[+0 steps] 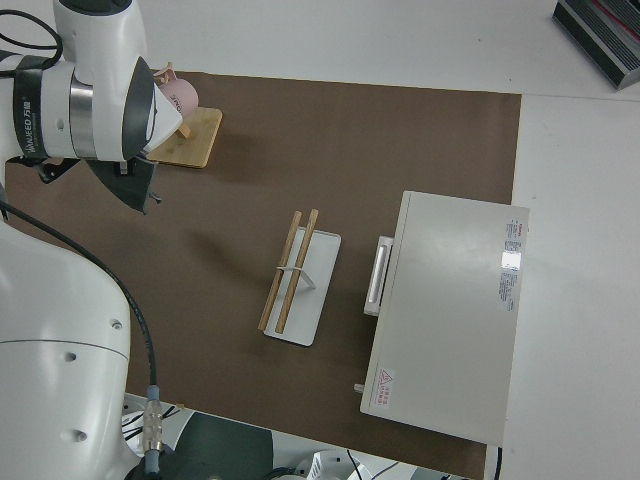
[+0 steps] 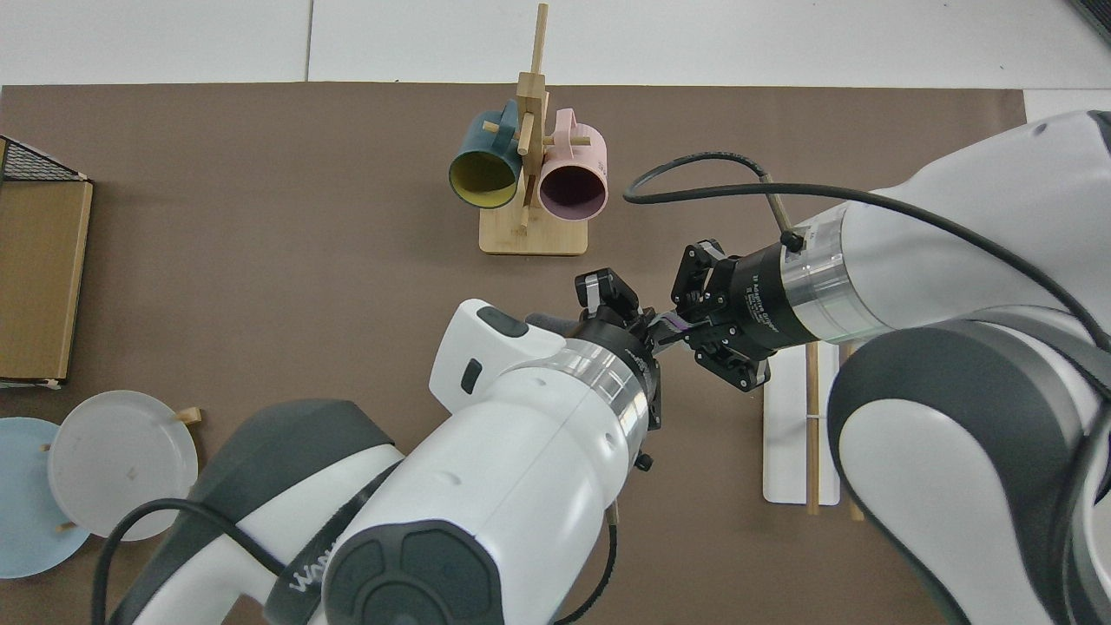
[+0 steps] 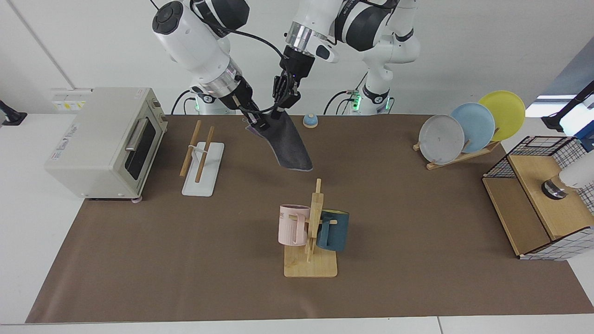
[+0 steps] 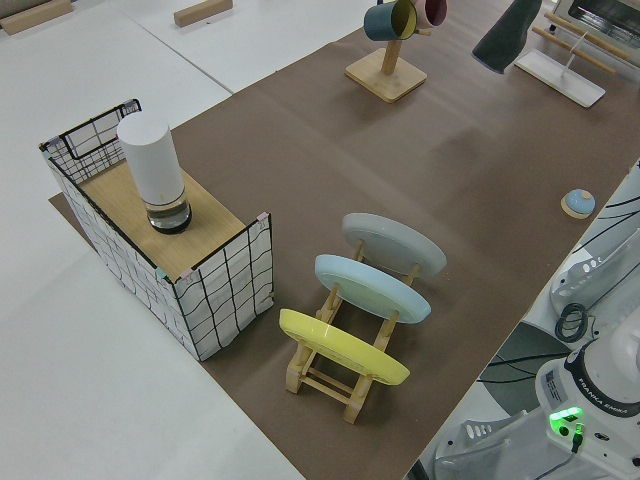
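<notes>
A dark grey cloth [image 3: 287,144] hangs between my two grippers in the left view, low above the table; it also shows as a dark piece [image 4: 505,35] in the right view. In the top view my left gripper [image 2: 614,307] and my right gripper [image 2: 677,318] meet nearly tip to tip, a bit of purple lining between them. Their fingers are hidden behind the arms and cloth, so I cannot tell how each is closed.
A mug tree with a pink mug [image 3: 292,225] and a blue mug [image 3: 334,231], a white rack [image 3: 197,186] with wooden bars, a toaster oven [image 3: 100,144], plates on a stand [image 3: 440,139] and a wire shelf [image 3: 523,211] surround open brown mat.
</notes>
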